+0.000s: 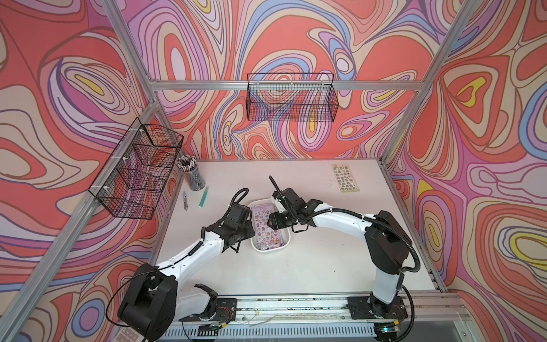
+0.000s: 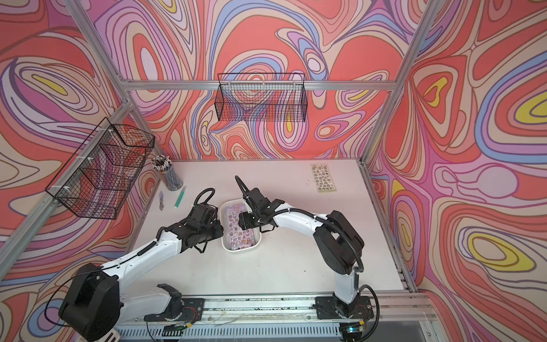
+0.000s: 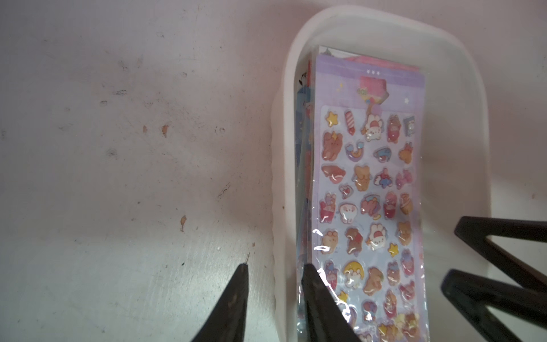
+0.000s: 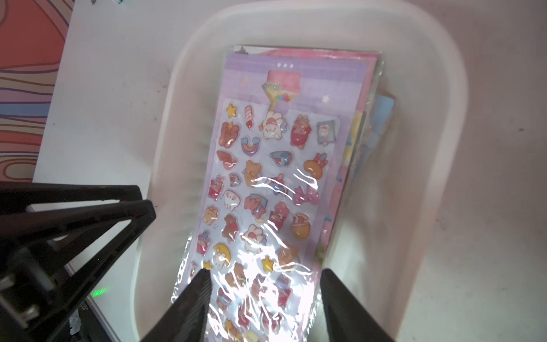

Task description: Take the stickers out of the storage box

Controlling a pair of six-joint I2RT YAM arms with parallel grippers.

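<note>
A white storage box point(image 1: 267, 248) holds a stack of pastel sticker sheets point(image 3: 364, 188), topped by a purple one with puffy animals. My left gripper is at the box's left wall, one fingertip outside and the other just inside beside the sheets' edge, part open. My right gripper is over the sheets in the box, fingers wide apart with nothing held. Both arms meet closely over the box.
A beige sticker sheet point(image 1: 345, 177) lies at the back right. A pen cup point(image 1: 195, 179), a teal strip point(image 1: 203, 196) and a small slim item point(image 1: 185, 200) lie at left. Wire baskets hang above. The front and right are otherwise clear.
</note>
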